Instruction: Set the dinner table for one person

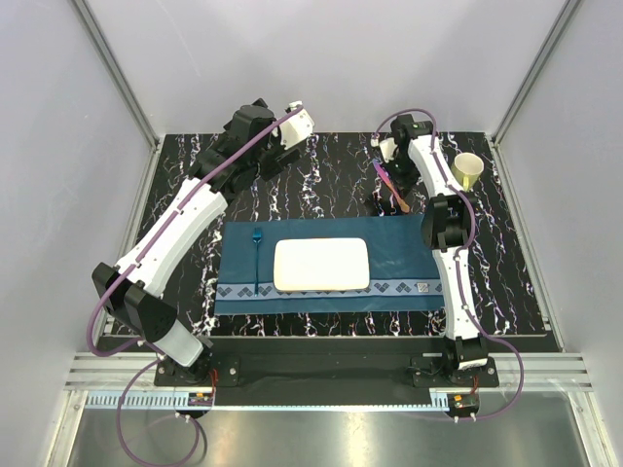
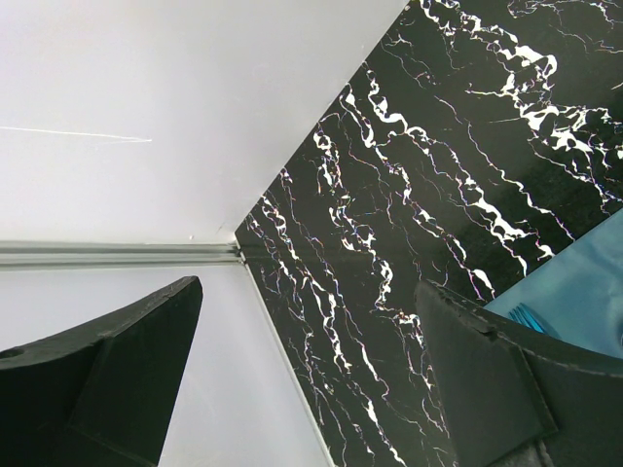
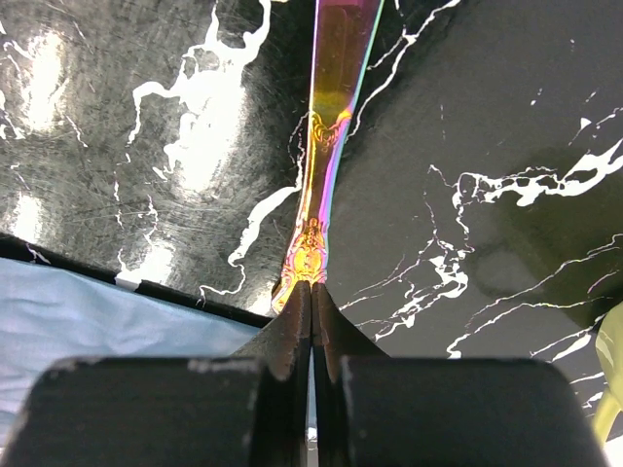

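Note:
A rainbow-coloured piece of cutlery [image 3: 326, 107] lies on the black marbled table behind the mat's right part; its ornate handle end points toward the mat. My right gripper is shut, tips together with nothing between them, and the handle end lies just beyond the tips. The teal placemat [image 1: 404, 258] carries a white rectangular plate [image 1: 321, 265] in its middle and a blue fork [image 1: 257, 255] to the plate's left. Over the table's back left, my left gripper stands open and empty; the fork's tines show beside it in the left wrist view.
A pale yellow mug [image 1: 467, 169] stands at the back right, to the right of the right arm. White walls enclose the back and sides. The mat is bare right of the plate, and the table's back middle is clear.

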